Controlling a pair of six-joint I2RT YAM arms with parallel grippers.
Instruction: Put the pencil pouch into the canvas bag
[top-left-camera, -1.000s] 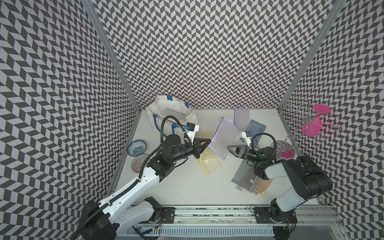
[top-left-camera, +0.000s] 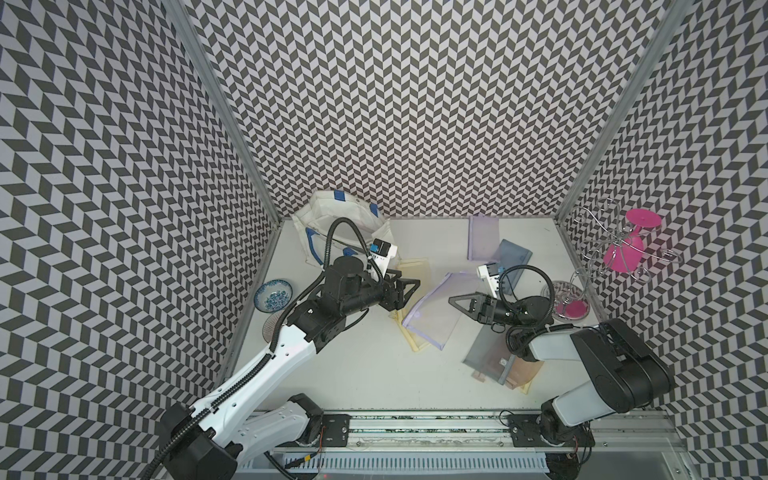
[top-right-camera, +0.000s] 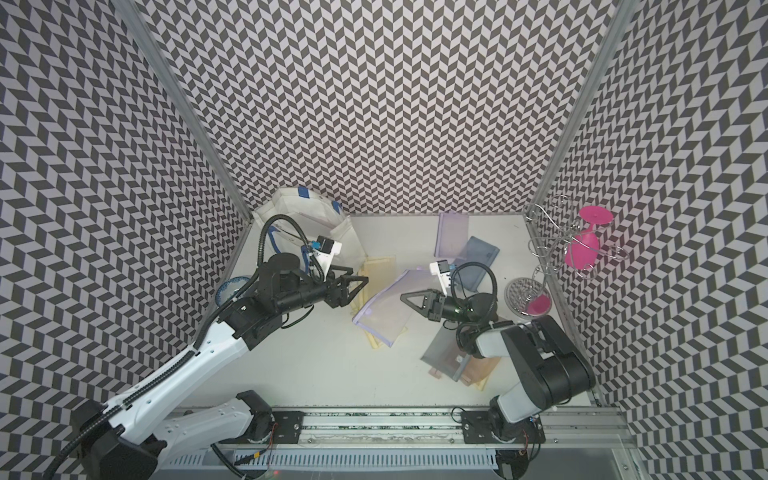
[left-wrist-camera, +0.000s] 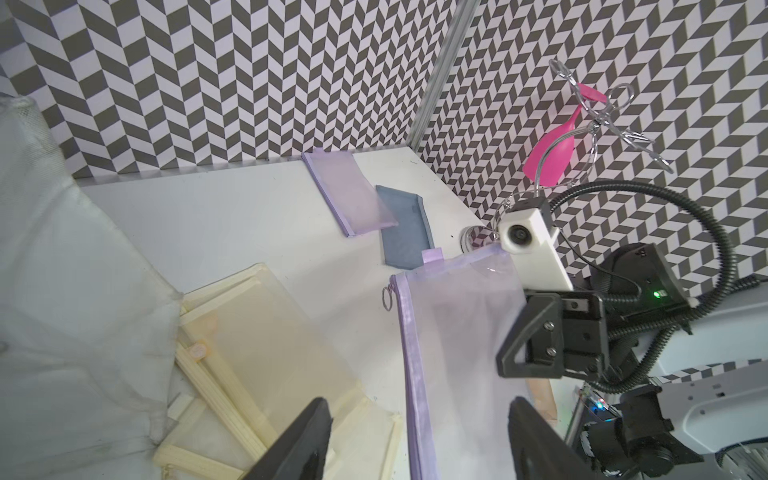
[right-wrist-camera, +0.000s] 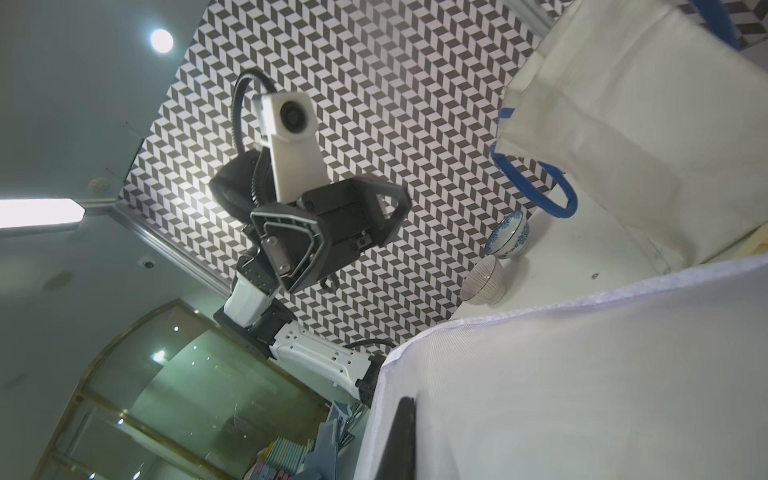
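A white canvas bag (top-left-camera: 336, 208) with blue handles stands at the back left, behind my left gripper (top-left-camera: 412, 289). That gripper is open, raised over the middle, with nothing between its fingers. A translucent lilac pencil pouch (top-left-camera: 436, 312) is held up between the grippers by my right one, filling the foreground of the right wrist view (right-wrist-camera: 592, 376). My right gripper (top-left-camera: 460, 302) is shut on this pouch.
Yellow pouches (top-left-camera: 412, 340) lie under the middle; grey (top-left-camera: 488, 356), blue (top-left-camera: 516, 256) and another lilac pouch (top-left-camera: 484, 236) lie right. A patterned bowl (top-left-camera: 273, 296) sits left, a wire rack with pink pieces (top-left-camera: 624, 252) right. The front middle is clear.
The middle lilac pouch has shifted down toward the front. My left gripper has opened and risen from where it was at the pouch's edge about a second ago.
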